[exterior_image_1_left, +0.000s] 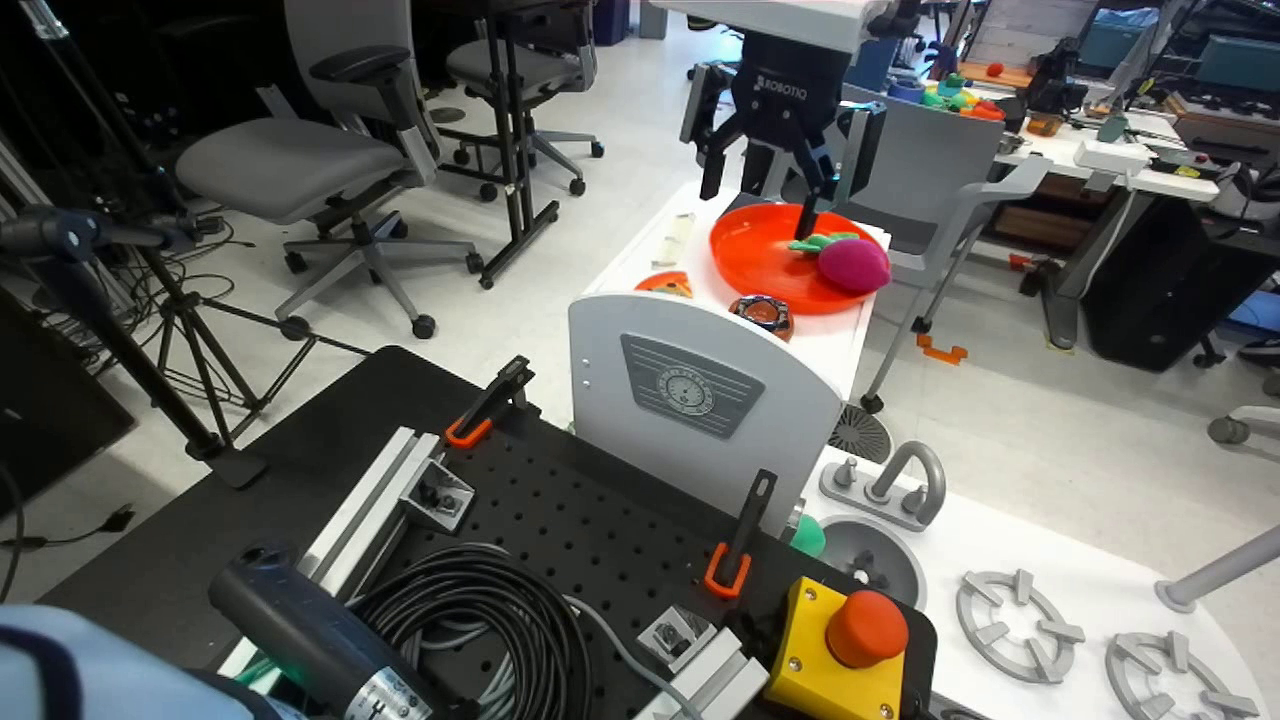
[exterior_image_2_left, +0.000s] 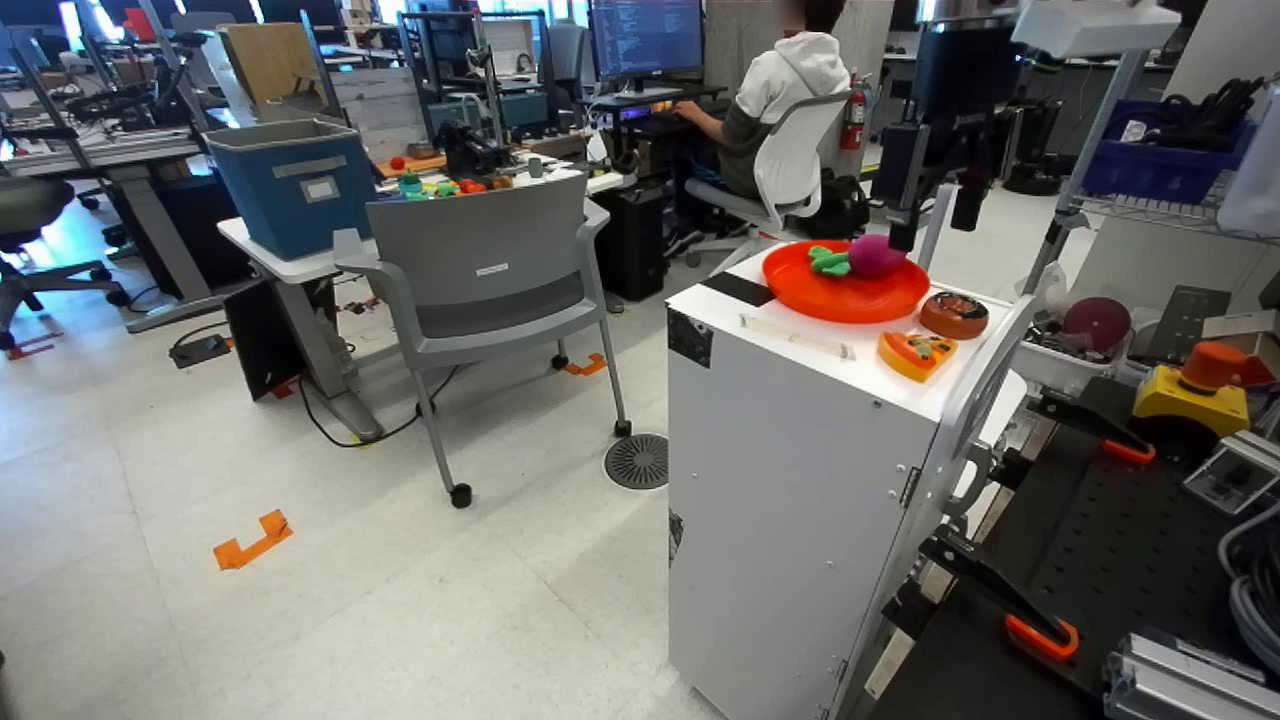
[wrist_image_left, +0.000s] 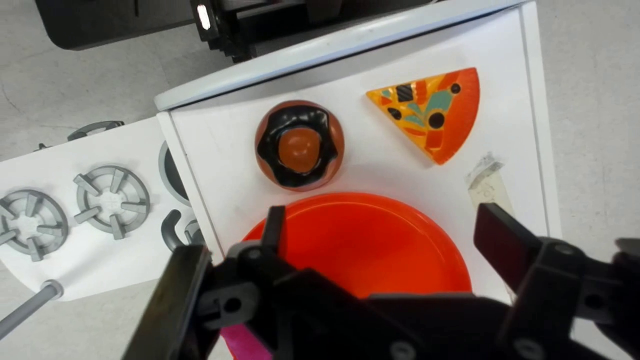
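Observation:
Above the red plate (exterior_image_1_left: 753, 258), my gripper (exterior_image_1_left: 761, 204) stands open, its two fingers wide apart with nothing between them. On that plate lies a purple toy vegetable (exterior_image_1_left: 854, 265) with a green top (exterior_image_2_left: 828, 260); only a pink patch of it shows in the wrist view, behind the gripper. A toy donut (wrist_image_left: 300, 146) with dark icing sits on the white top (wrist_image_left: 360, 171) beside the plate. Near it lies a toy pizza slice (wrist_image_left: 430, 114). In the wrist view the gripper's fingers hide the near part of the plate.
A grey upright panel (exterior_image_1_left: 708, 384) edges the white cabinet top. Beyond it is a black pegboard table (exterior_image_1_left: 546, 504) with clamps, cables and a yellow box with a red button (exterior_image_1_left: 840, 648). A toy sink (exterior_image_1_left: 864, 558) and burners stand to the side.

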